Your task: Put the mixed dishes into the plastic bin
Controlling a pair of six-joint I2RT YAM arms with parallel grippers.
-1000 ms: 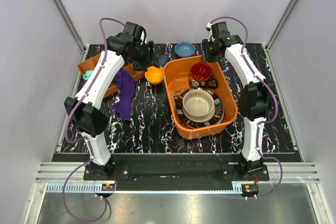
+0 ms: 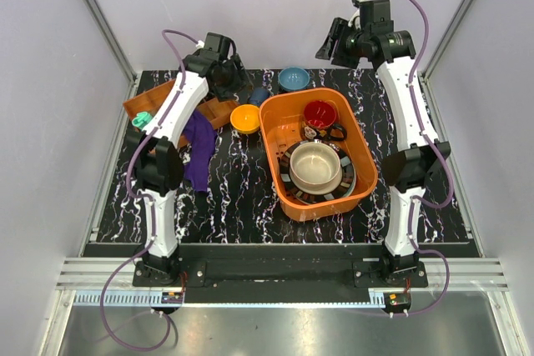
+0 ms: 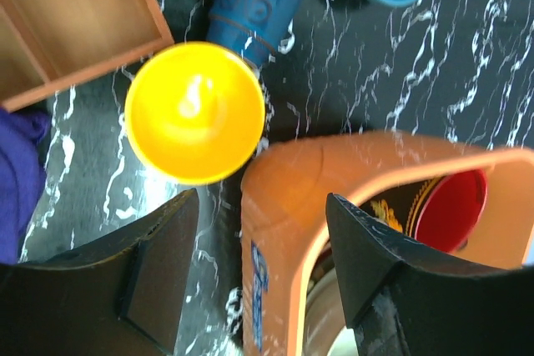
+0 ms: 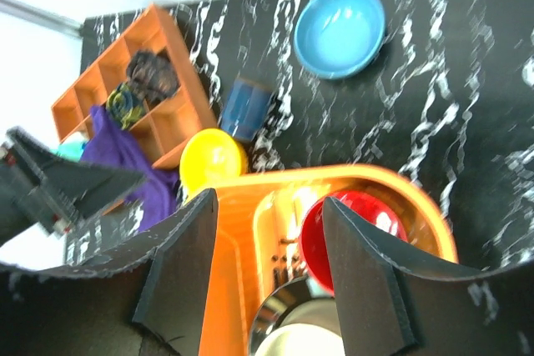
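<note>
The orange bin (image 2: 274, 164) holds a red cup (image 2: 319, 111), a cream bowl (image 2: 315, 160) and dark patterned dishes. A yellow bowl (image 3: 192, 114) sits just outside it, beside a blue mug (image 3: 254, 2). A blue bowl (image 4: 338, 27) rests at the back. My left gripper (image 2: 234, 72) hangs open above the area left of the bin, near the yellow bowl. My right gripper (image 2: 338, 43) is raised open over the bin's back right. Neither has anything between its fingers.
A wooden compartment box (image 4: 125, 72) with small items and a purple cloth (image 2: 200, 152) lie to the left. The dark marble table (image 2: 234, 214) is clear at front centre and right of the bin.
My right gripper has risen away from the bin toward the back. My left gripper has shifted slightly back and left. The dishes have not moved.
</note>
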